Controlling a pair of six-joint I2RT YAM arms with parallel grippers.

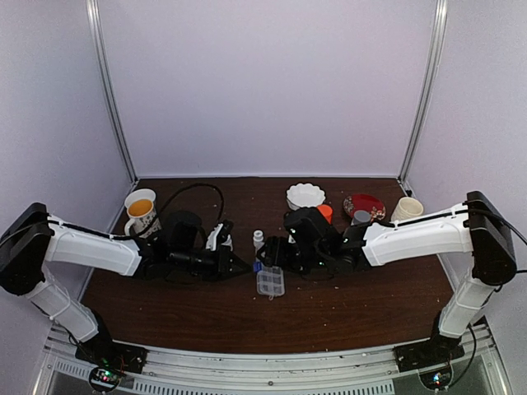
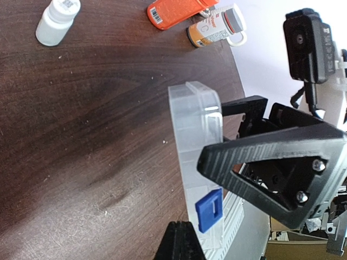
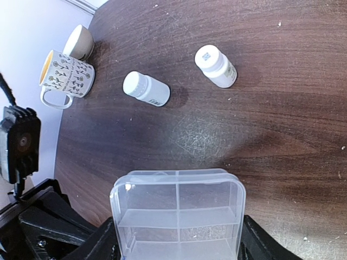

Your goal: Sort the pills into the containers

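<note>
A clear divided pill box (image 1: pixel 270 281) with a blue latch (image 2: pixel 209 210) is held up on edge by my right gripper (image 1: pixel 268 253). One right finger (image 2: pixel 271 162) crosses in front of the box in the left wrist view. Seen from the right wrist, the box (image 3: pixel 178 216) fills the gap and hides the fingertips. My left gripper is shut just left of the box, nothing showing between its tips. Two white pill bottles stand on the table, one (image 3: pixel 146 88) nearer the mug and another (image 3: pixel 217 67) farther right. No loose pills can be made out clearly.
A patterned mug (image 1: pixel 141 212) stands at back left. Along the back right are a white bowl (image 1: pixel 305 195), an orange bottle (image 2: pixel 176 11), a vitamin bottle (image 2: pixel 216 27), a red dish (image 1: pixel 364 206) and a cream cup (image 1: pixel 407 209). The table's front is clear.
</note>
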